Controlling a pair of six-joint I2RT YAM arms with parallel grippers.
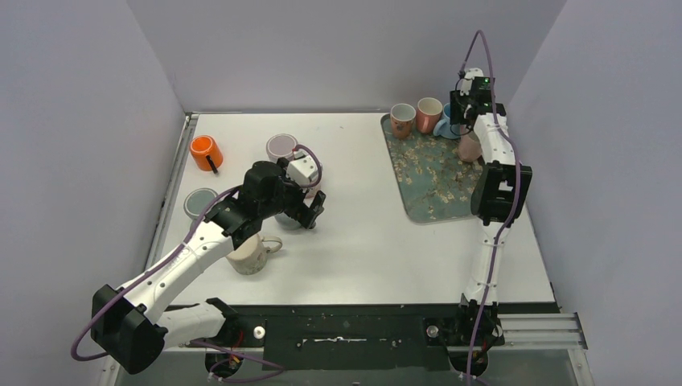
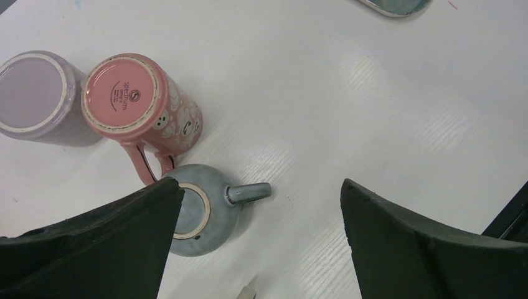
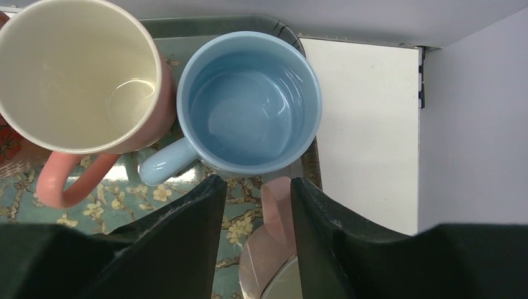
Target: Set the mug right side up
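Observation:
In the right wrist view a pale pink mug (image 3: 258, 265) lies low in the frame, its handle (image 3: 278, 208) between the fingers of my right gripper and close to the right-hand finger. That gripper is part open, with a visible gap on the handle's left side. Much of this mug is hidden by the finger; from above (image 1: 469, 149) the arm partly covers it. My left gripper stands open and empty over the table. Below it and leftward are a grey mug (image 2: 218, 199) and a pink mug (image 2: 127, 93), bases showing.
Blue (image 3: 249, 106), pink-and-cream (image 3: 81, 75) and patterned (image 1: 402, 119) mugs stand upright along the back of the floral tray (image 1: 434, 189). Orange (image 1: 206, 151), lilac (image 1: 281, 146) and cream (image 1: 249, 256) mugs are on the left. The table's middle (image 1: 362, 257) is bare.

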